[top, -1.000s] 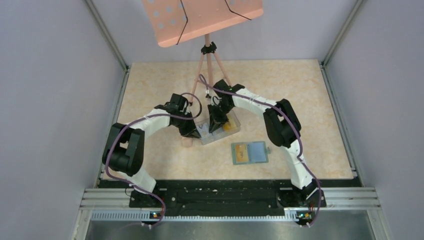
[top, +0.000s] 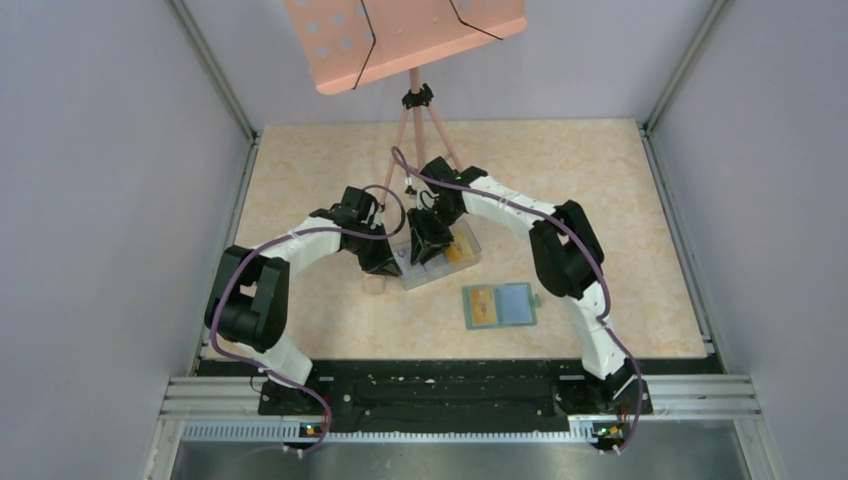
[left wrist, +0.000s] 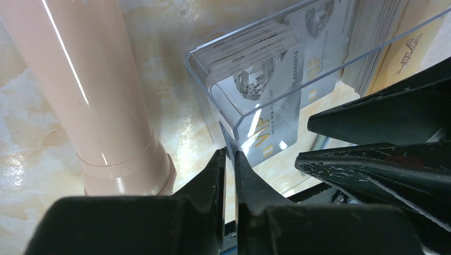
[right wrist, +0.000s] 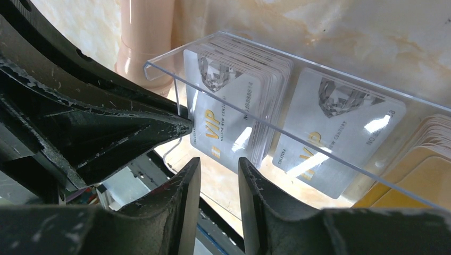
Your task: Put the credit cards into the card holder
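Note:
A clear card holder (top: 430,278) holds silver VIP cards (right wrist: 220,111) and gold cards (right wrist: 404,186), seen in all views. My left gripper is shut on the holder's left end, with only the clear wall between its fingertips. My right gripper hangs over the holder, its fingers part open with a gap between them, close to the silver stack. A single silver card (right wrist: 335,133) lies beside that stack.
A flat tray with gold and blue card piles (top: 515,305) lies at the front right. A pink easel (top: 418,125) stands behind, with a leg (left wrist: 106,106) beside the holder. The right side of the table is otherwise clear.
My right gripper has shifted slightly left over the holder. The left arm and the holder show hardly any movement.

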